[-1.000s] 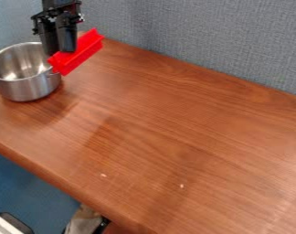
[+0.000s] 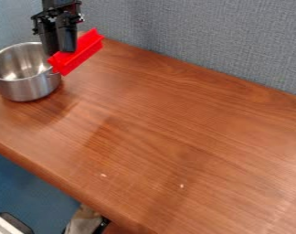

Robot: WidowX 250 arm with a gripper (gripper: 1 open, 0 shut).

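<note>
A bright red rectangular block point(image 2: 76, 52) hangs tilted at the upper left, held in my black gripper point(image 2: 63, 47), which is shut on it and partly hidden behind it. Just to the left and below stands a steel pot point(image 2: 26, 80) on the wooden table. The block is over or beside the pot's right rim; I cannot tell whether it touches the rim.
The wooden table point(image 2: 187, 137) is clear across its middle and right. A grey padded wall point(image 2: 212, 32) runs along the back. The table's left edge drops to a blue surface point(image 2: 23, 187), with some equipment at the lower left.
</note>
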